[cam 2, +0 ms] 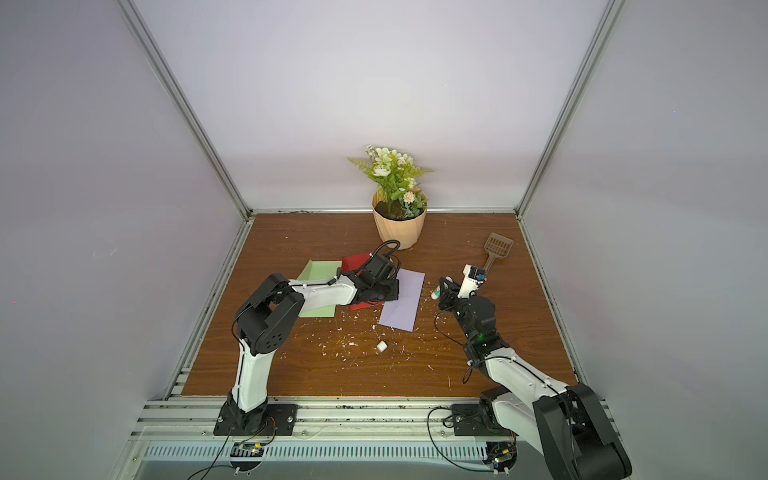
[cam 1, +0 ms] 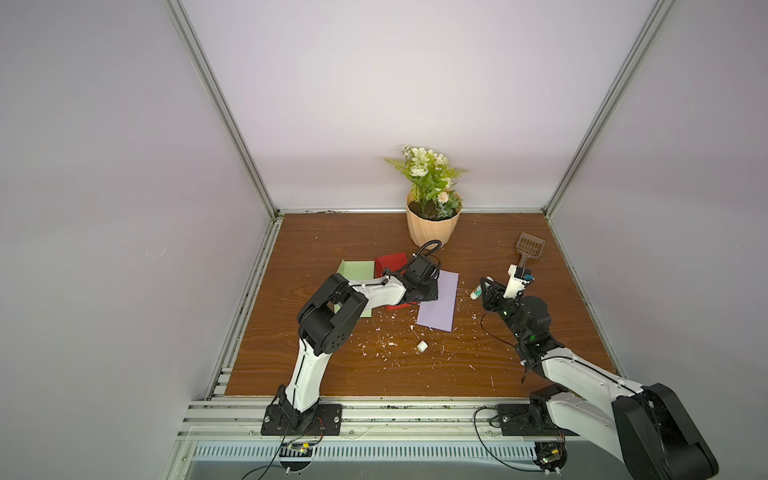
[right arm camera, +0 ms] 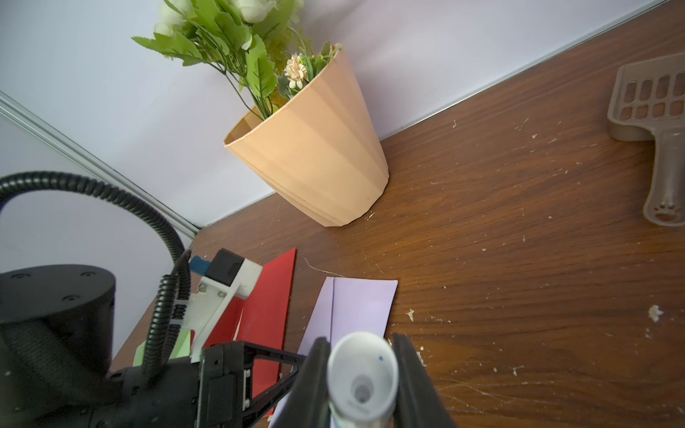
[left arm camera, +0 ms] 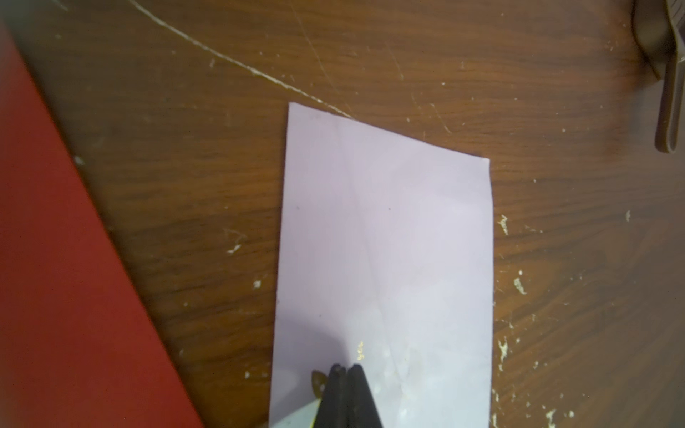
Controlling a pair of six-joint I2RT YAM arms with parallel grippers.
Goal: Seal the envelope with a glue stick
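Observation:
The lilac envelope lies flat right of the red one, with a lengthwise fold line showing in the right wrist view. My left gripper is shut over its surface, with nothing visible between the tips; whether they press on the paper I cannot tell. My right gripper is shut on the glue stick, whose round white end faces the camera. From above, the glue stick shows white and teal, held apart from the envelope on its right. A small white piece, perhaps the cap, sits nearer the front.
A red envelope and a green one lie partly under my left arm. Behind stands a potted plant; a slotted scoop is at the back right. Pale scraps litter the front table, otherwise mostly free.

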